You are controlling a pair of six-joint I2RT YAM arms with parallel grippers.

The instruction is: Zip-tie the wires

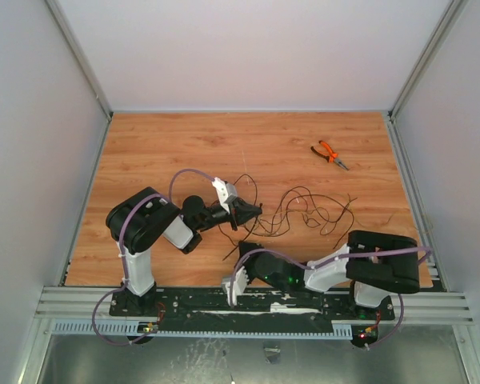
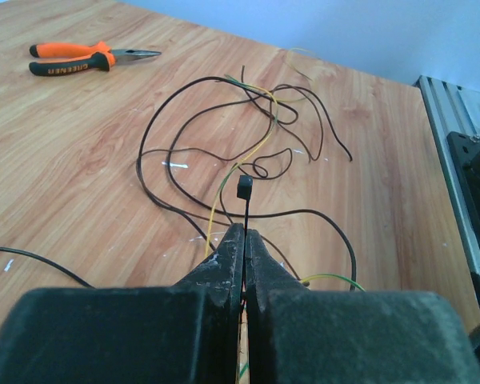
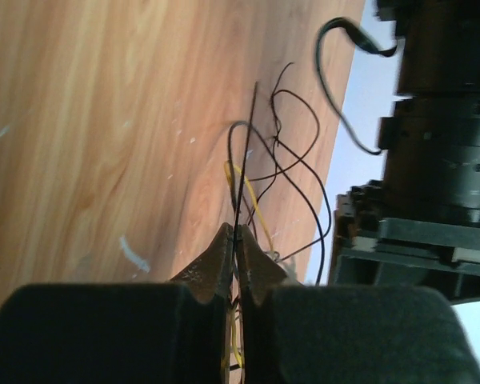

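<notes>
A thin black zip tie shows its small square head [image 2: 245, 187] just beyond the tips of my left gripper, which is shut on its strip. My right gripper is shut, with a thin dark strip [image 3: 250, 116] running out past its fingertips; this looks like the tie's tail. In the top view the left gripper [image 1: 258, 211] lies beyond the right gripper [image 1: 243, 247], close to it. Black wires [image 1: 292, 212] lie in loose loops beside them, with yellow and green wires [image 2: 262, 142] among them. The left gripper's fingers hide where wires and tie meet.
Orange-handled pliers [image 1: 330, 155] lie on the far right of the wooden table. The far half of the table is mostly clear. A metal rail [image 1: 200, 326] borders the near edge.
</notes>
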